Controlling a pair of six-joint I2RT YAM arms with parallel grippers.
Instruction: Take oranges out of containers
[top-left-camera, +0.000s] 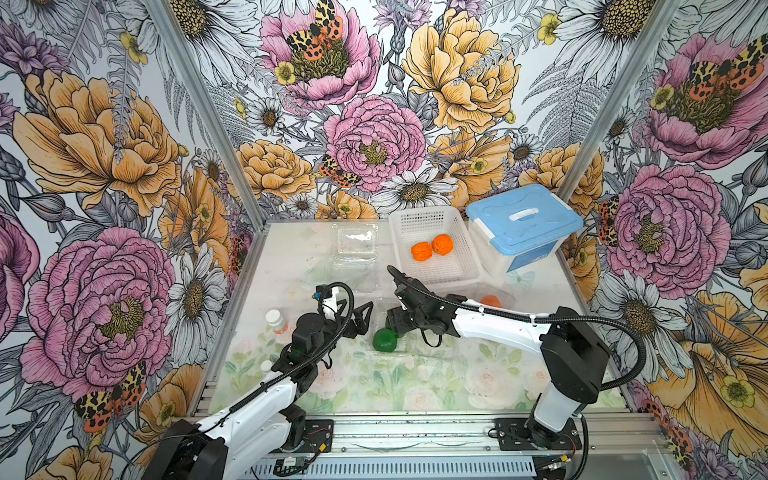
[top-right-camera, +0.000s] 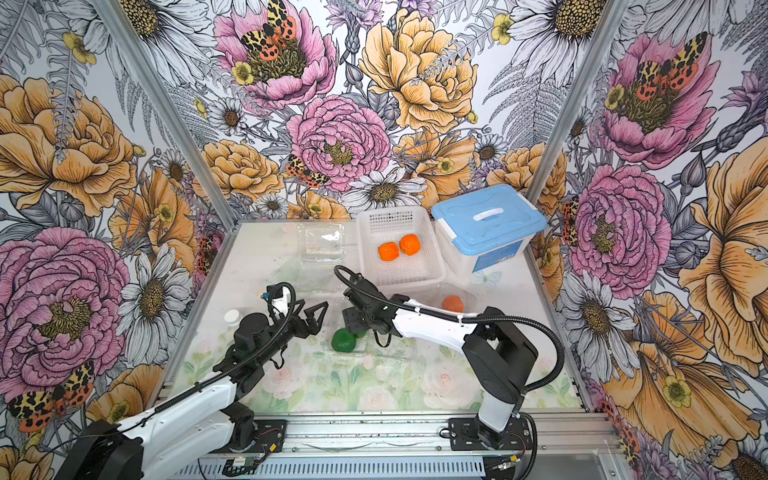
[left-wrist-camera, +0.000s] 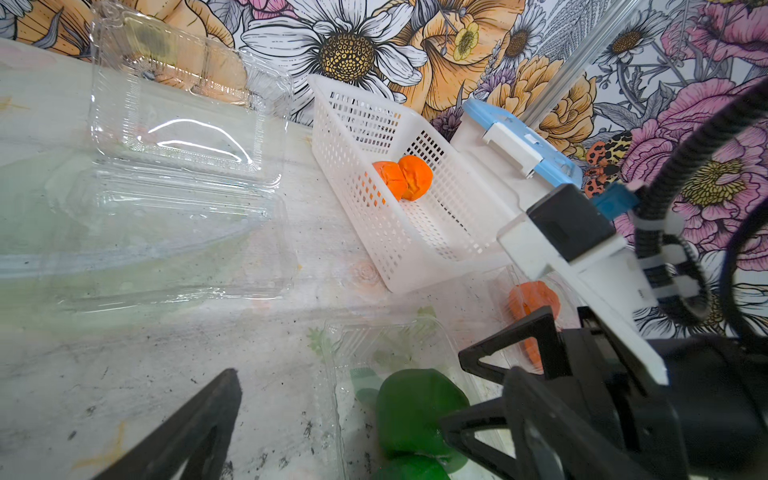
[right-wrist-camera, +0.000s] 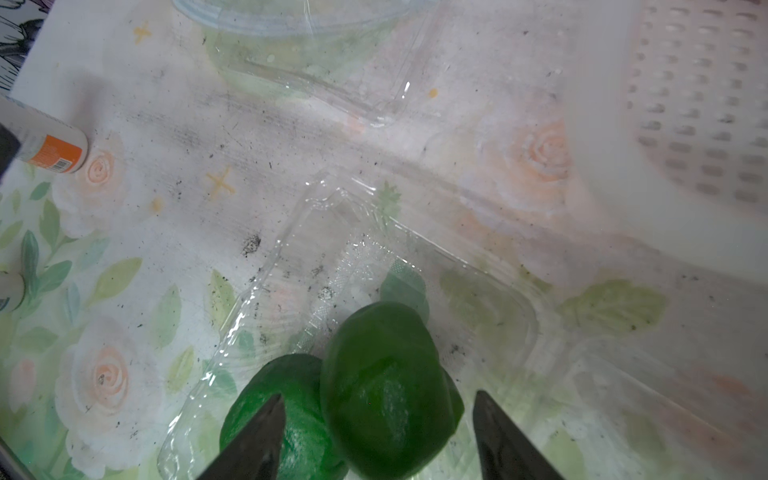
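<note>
Two oranges (top-left-camera: 432, 246) rest in the white perforated basket (top-left-camera: 466, 278) at the back. To the right, another orange (left-wrist-camera: 533, 299) sits in a clear container, partly behind the right arm. A second clear container (right-wrist-camera: 512, 308) at mid-table holds two green, pepper-like items (right-wrist-camera: 384, 392). My right gripper reaches down over them with its fingers apart, one green item between them; gaps show on both sides of it. Just left of that container, my left gripper (top-left-camera: 366, 317) stands open and empty.
A clear empty clamshell box (left-wrist-camera: 180, 136) lies open at the back left. The white bin with a blue lid (top-left-camera: 524, 214) stands at the back right. A small white bottle (top-left-camera: 275, 320) is at the left. Both grippers are close together; the front of the table is clear.
</note>
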